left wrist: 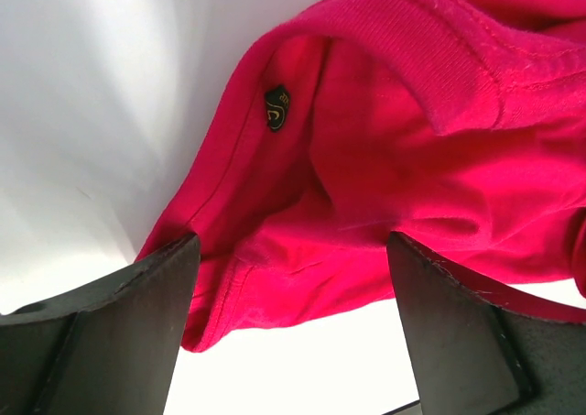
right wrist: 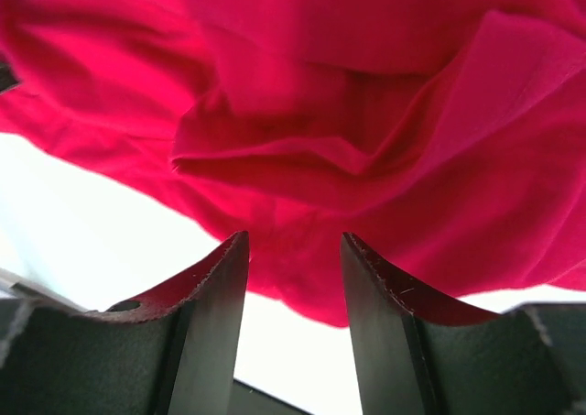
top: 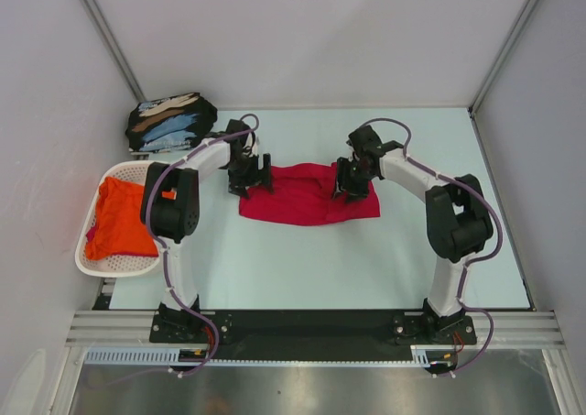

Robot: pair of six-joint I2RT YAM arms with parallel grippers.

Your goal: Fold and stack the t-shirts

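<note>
A red t-shirt [top: 307,211] lies crumpled across the middle of the table, its collar and a small dark label [left wrist: 277,107] showing in the left wrist view. Over its left end my left gripper [top: 252,188] stands open, its fingers [left wrist: 137,314] to either side of a fold of the red cloth. My right gripper [top: 349,187] is over the right part of the shirt, also open, with its two fingertips apart. In the right wrist view, loose red folds [right wrist: 366,177] lie beyond and below those fingers, and nothing is gripped.
A white basket [top: 84,250] on the left holds orange cloth [top: 121,223]. Behind it sits a stack of folded shirts [top: 174,122], dark, brown and blue. The table's front [top: 302,273] and right side are bare.
</note>
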